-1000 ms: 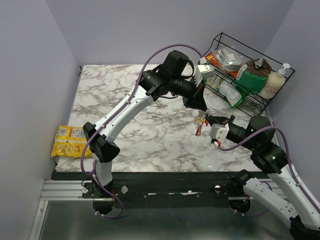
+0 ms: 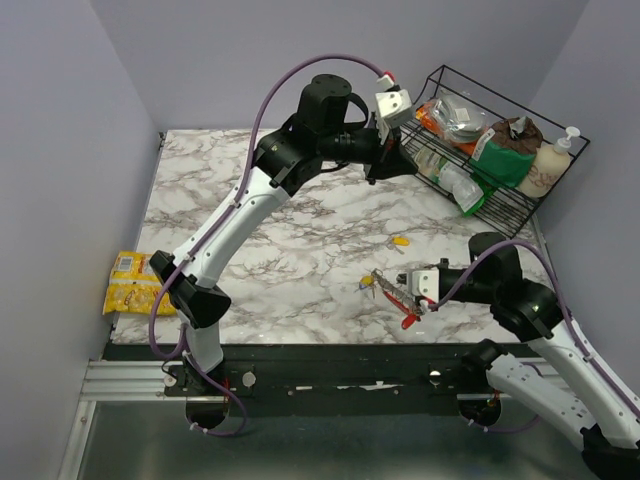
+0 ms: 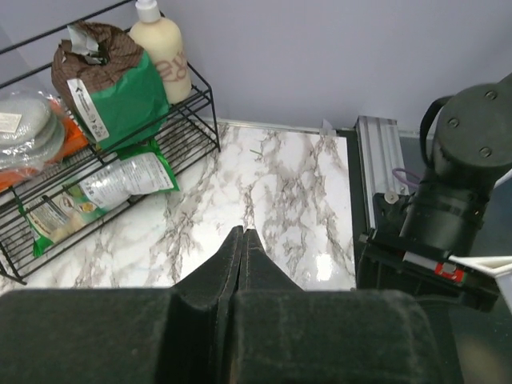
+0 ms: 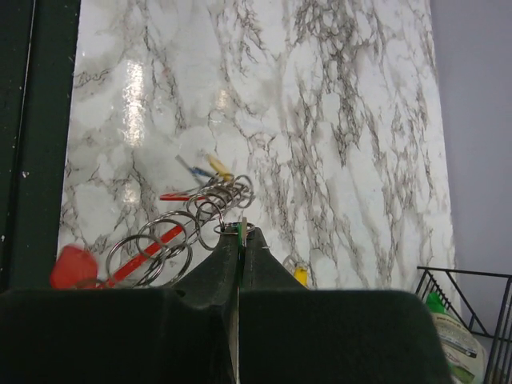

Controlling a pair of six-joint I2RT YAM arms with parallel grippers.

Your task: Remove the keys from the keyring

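Observation:
My right gripper is shut on the keyring [image 4: 172, 248], a chain of steel rings with red tags, a yellow-and-blue piece [image 4: 216, 166] at its far end, low over the marble near the front edge. A separate yellow-headed key [image 2: 400, 241] lies farther back on the table, also visible as a yellow head [image 4: 301, 274] in the right wrist view. My left gripper is raised near the rack, shut with nothing visible between its fingers.
A wire rack [image 2: 500, 205] with bags and a pump bottle [image 3: 164, 56] fills the back right. A yellow packet [image 2: 135, 285] lies at the left edge. The left and middle of the marble top [image 2: 240, 250] are otherwise clear.
My left arm has moved up and back, away from my right gripper. My right gripper has lowered toward the front with the keyring, which now stretches leftward, and the yellow key behind is uncovered.

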